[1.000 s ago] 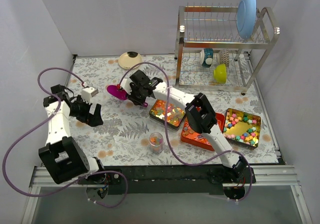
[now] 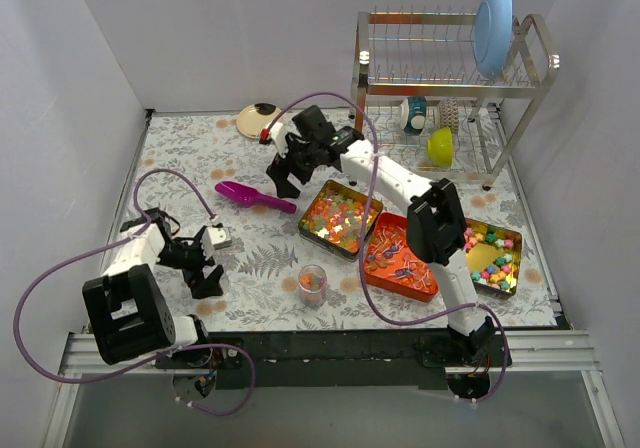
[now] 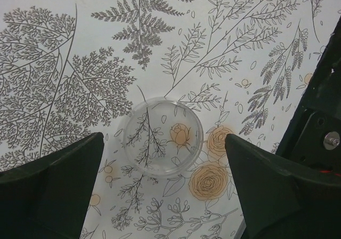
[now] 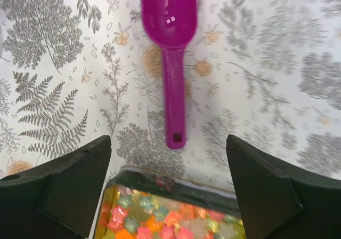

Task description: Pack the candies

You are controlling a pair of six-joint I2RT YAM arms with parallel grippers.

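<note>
A purple scoop (image 2: 243, 195) lies flat on the patterned table at the left of the candy trays; its handle (image 4: 173, 100) points toward a tray in the right wrist view. My right gripper (image 2: 290, 180) is open above and beside that handle, holding nothing. On the table's left side my left gripper (image 2: 207, 281) hangs open. Under it, between its spread fingers in the left wrist view, a clear round lid (image 3: 198, 128) rests flat on the cloth. A clear jar (image 2: 312, 285) with some orange candy inside stands near the front middle.
A gold-rimmed candy tray (image 2: 305, 230), a red tray (image 2: 402, 289) and another candy tray (image 2: 516, 258) run left to right, partly under the right arm. A dish rack (image 2: 365, 68) with cups stands behind. One plate (image 2: 258, 120) lies at the back left.
My right gripper has come off the scoop handle, moving up and to the right; the scoop now lies on the table. My left gripper has moved right and toward the front edge, over the lid.
</note>
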